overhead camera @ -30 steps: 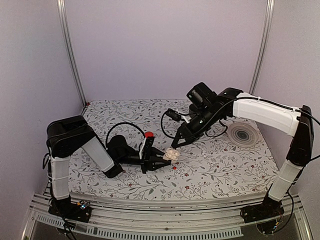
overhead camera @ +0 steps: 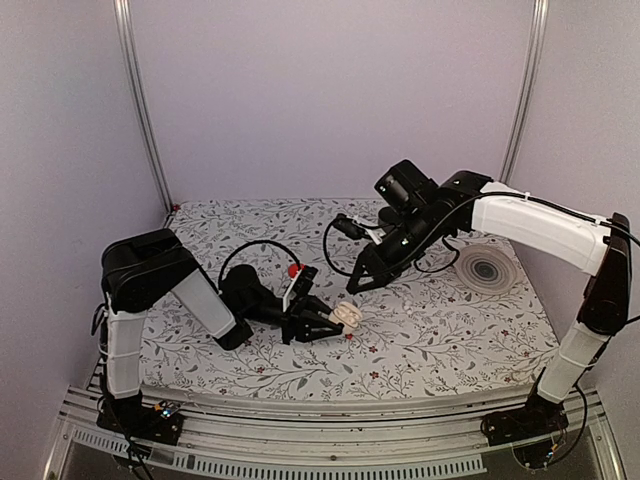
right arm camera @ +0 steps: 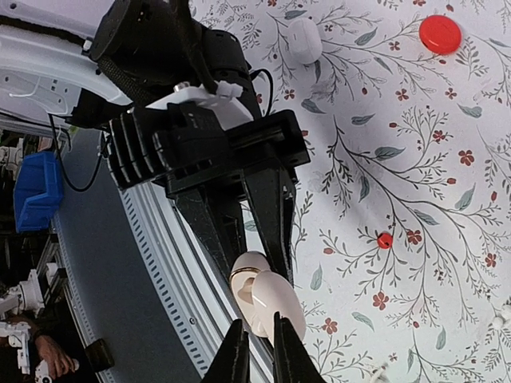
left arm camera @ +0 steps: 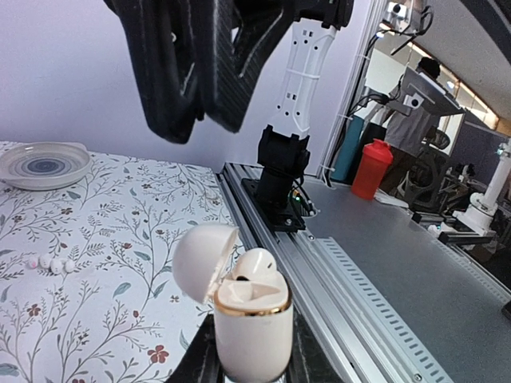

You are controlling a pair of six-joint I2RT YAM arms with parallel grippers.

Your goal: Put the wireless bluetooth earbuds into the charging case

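The white charging case (left arm camera: 251,335) with a gold rim, lid (left arm camera: 200,259) hinged open, is held in my left gripper (overhead camera: 330,322). A white earbud piece (left arm camera: 255,262) shows in the case's top. Above the case is my right gripper (overhead camera: 358,280), its dark fingertips apart from the case in the left wrist view. In the right wrist view its fingers are shut close together at the bottom edge over the case (right arm camera: 246,295); whether anything small is between them I cannot tell.
A round grey dish (overhead camera: 485,268) lies at the right. A red lid (right arm camera: 439,34), a small red object (right arm camera: 385,239) and a white object (right arm camera: 305,40) lie on the floral mat. Small white pieces (left arm camera: 52,263) lie right of centre. The front of the mat is clear.
My right gripper has risen slightly away from the case. The left gripper with the case has shifted slightly right over the last second.
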